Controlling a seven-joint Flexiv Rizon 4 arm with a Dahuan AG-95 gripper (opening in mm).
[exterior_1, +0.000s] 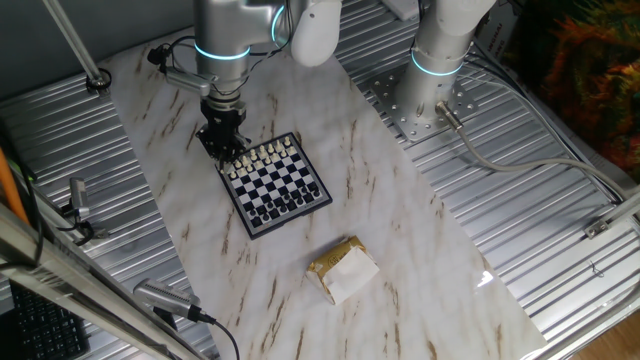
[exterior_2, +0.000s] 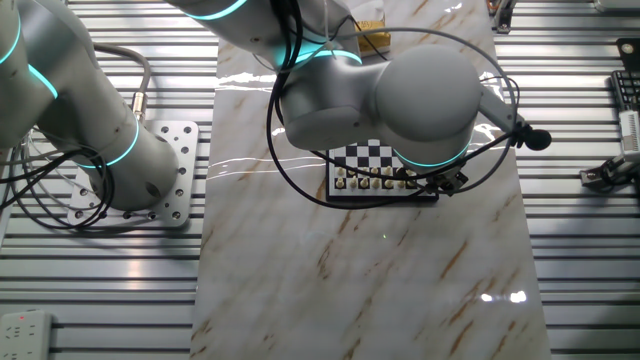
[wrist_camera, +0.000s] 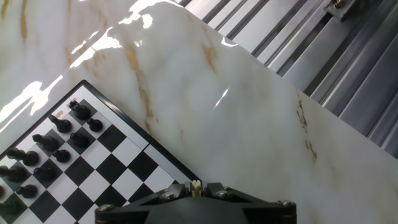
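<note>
A black-framed chessboard (exterior_1: 268, 186) lies on the marble table, white pieces (exterior_1: 262, 157) along one side and black pieces (exterior_1: 285, 208) along the opposite side. My gripper (exterior_1: 224, 163) points down at the board's corner on the white side. In the wrist view the gripper is shut on a small pale chess piece (wrist_camera: 196, 185), whose top shows between the fingertips. Which piece it is, and whether it touches the board, cannot be made out. Several black pieces (wrist_camera: 61, 123) stand at the left of that view. My arm hides much of the board in exterior view 2.
A gold and white packet (exterior_1: 343, 270) rests on the table apart from the board. Bare marble (exterior_2: 370, 280) surrounds the board, with slatted metal beyond the table edge. A camera on a stand (exterior_1: 168, 298) is near the table's lower left.
</note>
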